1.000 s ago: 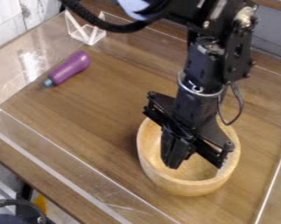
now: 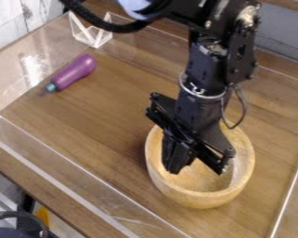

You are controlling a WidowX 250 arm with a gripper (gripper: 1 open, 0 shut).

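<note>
The black arm's gripper [image 2: 176,158] hangs low over a pale wooden bowl [image 2: 207,193], its fingertips at the left inner part of the bowl. It is shut, with nothing visible between its fingers. The gripper body covers the back of the bowl. A purple object [image 2: 71,72], elongated with a light blue tip, lies on the table at the upper left.
The wooden table [image 2: 83,130] is clear to the left of the bowl. A white wire-like holder [image 2: 92,33] stands at the back left. The table's edges run along the left and right, with cables at the lower left.
The gripper has shifted slightly up and to the left from lower in the bowl. The bowl and purple object look unmoved.
</note>
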